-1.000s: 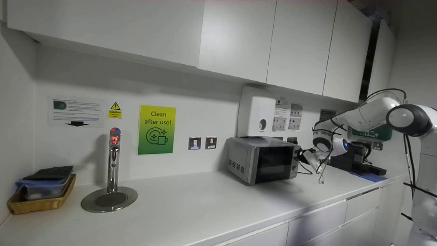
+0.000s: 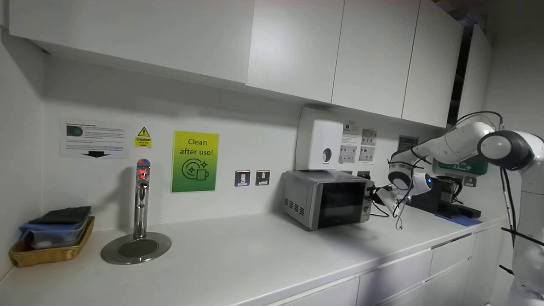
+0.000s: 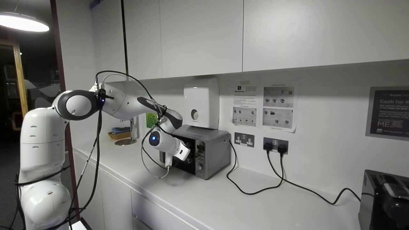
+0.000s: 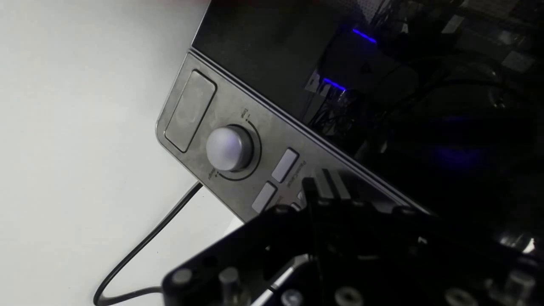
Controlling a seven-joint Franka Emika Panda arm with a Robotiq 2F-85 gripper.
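Observation:
A silver microwave [image 2: 297, 196] with a dark door [image 2: 340, 204] stands on the counter under the dispenser. The door looks shut. In the wrist view its control panel [image 4: 196, 109] runs diagonally, with a round knob [image 4: 228, 148], two pale rectangular buttons [image 4: 284, 165] and a large plain key [image 4: 190, 111] at the corner. My gripper is shut, its fingertips together, with nothing visible between them. The tips overlap the panel just beyond the pale buttons and hide part of it; whether they touch cannot be told. In exterior view 2 my white hand [image 3: 168, 147] covers part of the microwave's front.
A white dispenser [image 2: 317, 137] hangs above the microwave, below wall cupboards [image 2: 290, 51]. A black cable [image 3: 245, 191] lies on the counter beside it. A tap [image 2: 141, 204] and a wicker basket [image 2: 48, 255] stand far left. Between tap and microwave the counter [image 2: 229, 250] is clear.
My arm has shifted very slightly at the shoulder and hand. The microwave and everything else in exterior view 1 look unmoved.

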